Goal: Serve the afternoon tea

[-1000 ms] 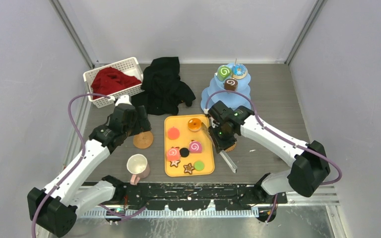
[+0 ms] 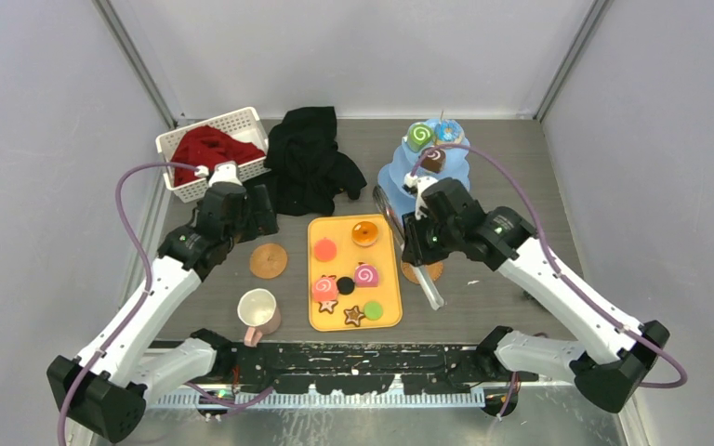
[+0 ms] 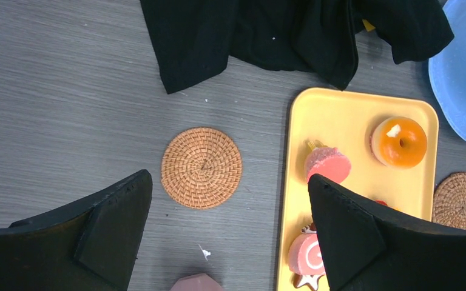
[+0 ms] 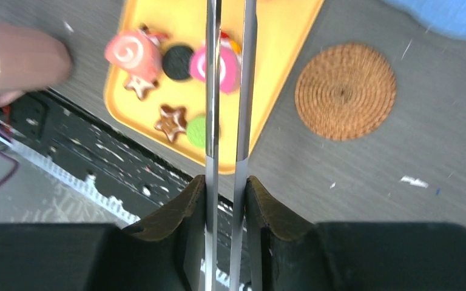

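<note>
The yellow tray (image 2: 330, 232) holds a glazed donut (image 2: 364, 229), pink treats (image 2: 324, 289), star cookies and round pieces. Metal tongs (image 2: 425, 284) hang over its right side, in my right gripper, whose fingers close on both arms of the tongs. A three-tier blue stand (image 2: 394, 182) at the back right carries several treats. A pink mug (image 2: 265, 316) stands at front left. My left gripper is open and empty, above the table near a woven coaster (image 3: 201, 167).
A white basket (image 2: 244, 123) with red cloth and a dark cloth (image 2: 307, 158) lie at the back left. Another coaster (image 4: 344, 91) lies right of the tray. Bare table remains at the far right.
My right gripper has risen and moved toward the back with the tongs, which swung slightly. The left arm has shifted slightly.
</note>
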